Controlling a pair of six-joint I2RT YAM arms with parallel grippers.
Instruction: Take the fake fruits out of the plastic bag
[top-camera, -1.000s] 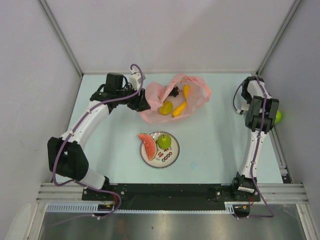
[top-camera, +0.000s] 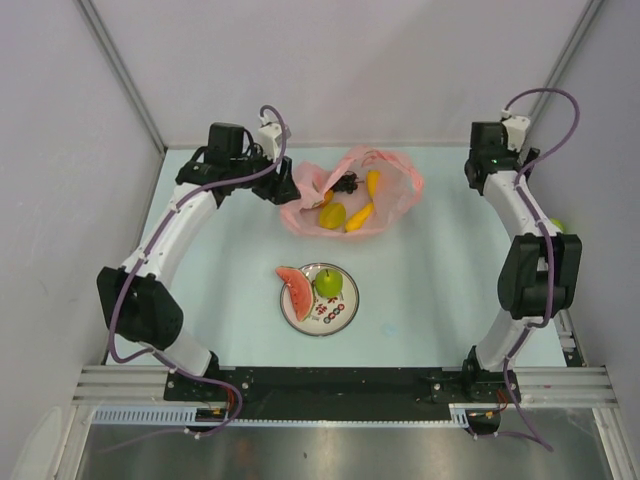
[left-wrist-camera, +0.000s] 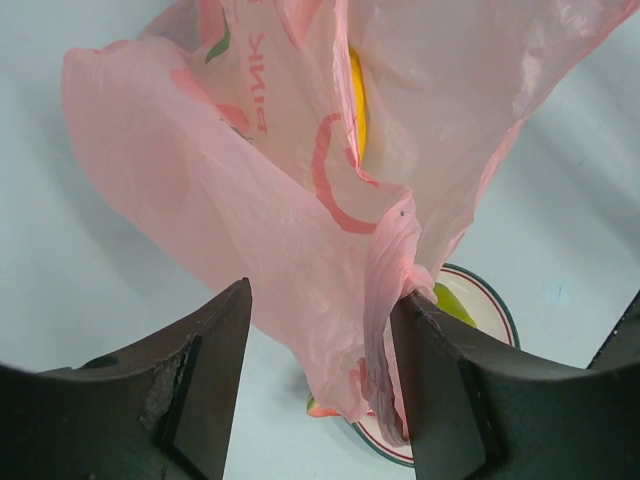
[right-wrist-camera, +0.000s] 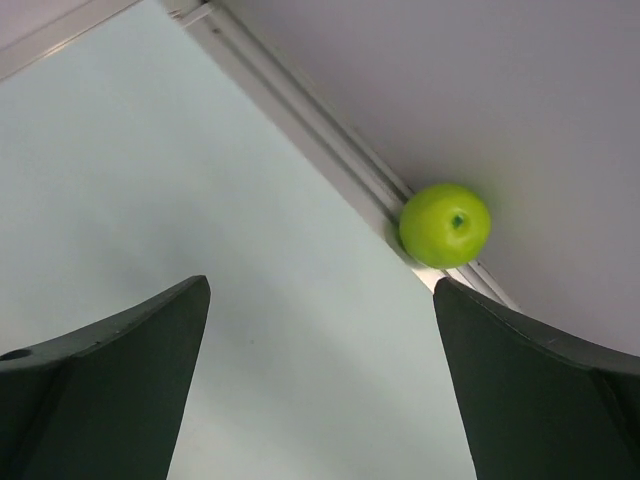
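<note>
A crumpled pink plastic bag (top-camera: 392, 210) lies at the back centre, holding two yellow fruits (top-camera: 358, 218), a mango-like fruit (top-camera: 332, 215) and dark grapes (top-camera: 346, 182). My left gripper (top-camera: 280, 175) is at the bag's left edge; in the left wrist view its fingers stand part open, with a bunched fold of bag at the right finger. My right gripper (top-camera: 505, 150) is high at the back right, open and empty above bare table in the right wrist view. A green apple (right-wrist-camera: 443, 225) lies at the right table edge.
A plate (top-camera: 340, 310) with a watermelon slice (top-camera: 298, 292) and green apple (top-camera: 329, 283) sits front centre. The table between bag and right arm is clear. Walls border the back and sides.
My right arm has swung from the right edge toward the back and is now raised over the back right. My left gripper has shifted slightly up toward the back.
</note>
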